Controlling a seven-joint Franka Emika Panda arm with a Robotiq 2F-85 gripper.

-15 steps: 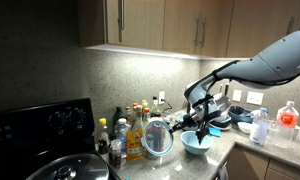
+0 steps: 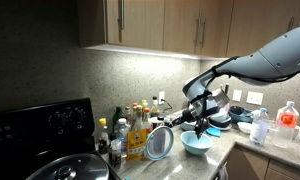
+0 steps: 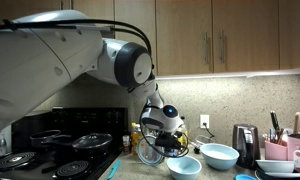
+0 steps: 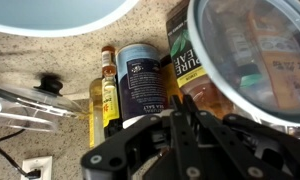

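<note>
A round, clear lid-like disc with a pale rim [image 2: 159, 143] is held tilted, nearly on edge, in front of the bottles in exterior view 1. My gripper [image 2: 174, 124] is at its right side, shut on the disc. In exterior view 2 the disc [image 3: 149, 149] shows left of the gripper. The wrist view has its curved rim and see-through face [image 4: 228, 72] at the upper right, close to the dark fingers [image 4: 186, 112]. Exactly where the fingers grip it is hard to make out.
Several bottles [image 2: 136, 136] stand left of and behind the disc. A light blue bowl [image 2: 196, 143] sits on the counter to its right, with a second bowl [image 3: 219, 155] beyond. The stove with a dark pan [image 3: 83, 148] is at the left. Some counter [image 2: 171, 168] in front is bare.
The disc has moved slightly down and to the right in exterior view 1, and the arm has shifted a little with it. The bottles and bowls look unmoved.
</note>
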